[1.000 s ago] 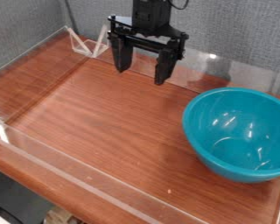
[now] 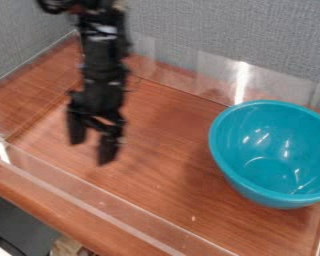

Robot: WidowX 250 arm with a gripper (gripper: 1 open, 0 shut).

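Note:
My black gripper (image 2: 93, 135) is blurred with motion over the left-middle of the wooden tabletop (image 2: 170, 205), its fingers open and pointing down, with no object visible between them. A large turquoise bowl (image 2: 263, 160) stands upright on the right side, apart from the gripper, its visible interior empty.
Grey textured walls close the back and left, with a clear strip (image 2: 176, 75) along the back wall. The middle and front of the tabletop are clear. A dark gap lies past the front-left edge.
The gripper has moved from the back centre forward and to the left, lower in the view. The white wire-like object at the back left is now out of sight. The bowl is unmoved.

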